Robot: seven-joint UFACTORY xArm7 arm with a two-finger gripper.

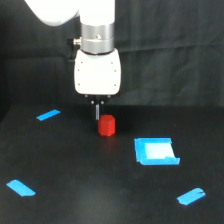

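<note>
The white robot arm's gripper [97, 103] hangs upper centre, its thin fingers pointing down just above and slightly left of a red block [107, 125] on the dark table [100, 180]. Whether the fingers are open or shut is unclear at this size.
At the right, a blue-taped rectangle [143, 150] with a pale middle lies on the table. Short blue tape strips lie at the back left [48, 114], front left [21, 188] and front right [191, 196]. The table's middle front is clear. A dark curtain hangs behind.
</note>
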